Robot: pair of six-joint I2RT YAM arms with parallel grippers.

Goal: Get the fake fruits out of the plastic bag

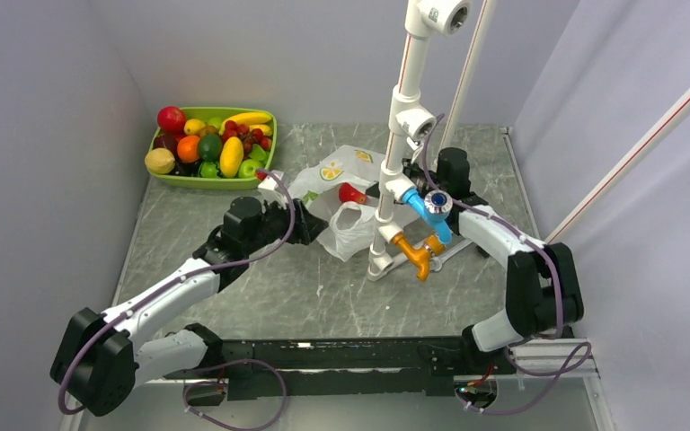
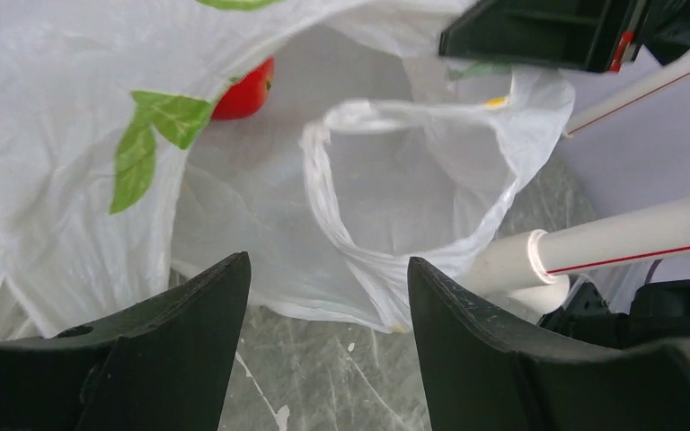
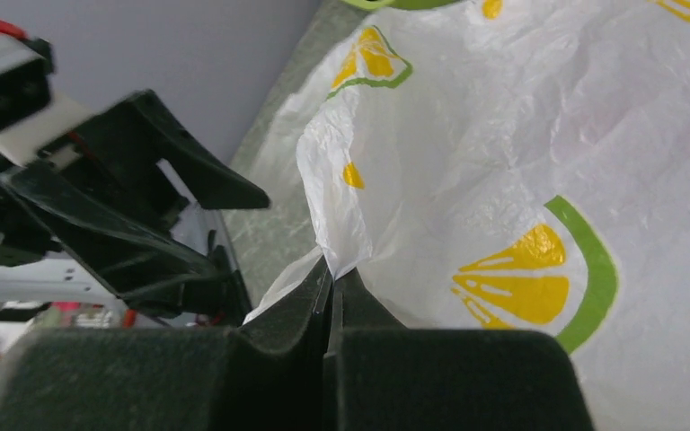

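A white plastic bag [image 1: 346, 235] with printed lemon slices lies mid-table, its mouth lifted and facing my left arm. Inside it shows a red fake fruit [image 2: 244, 92], partly covered by the plastic in the left wrist view. My left gripper is open at the bag's mouth, with nothing held; a bag handle loop hangs just beyond its fingers. On the far side, my right gripper is shut, with a gathered fold of the bag [image 3: 341, 215] pinched at its fingertips. Any other contents of the bag are hidden.
A green basket [image 1: 199, 182] full of fake fruits stands at the back left. White pipework [image 1: 384, 202] with a blue tap [image 1: 427, 211] and an orange tap [image 1: 418, 259] rises right beside the bag. The front of the table is clear.
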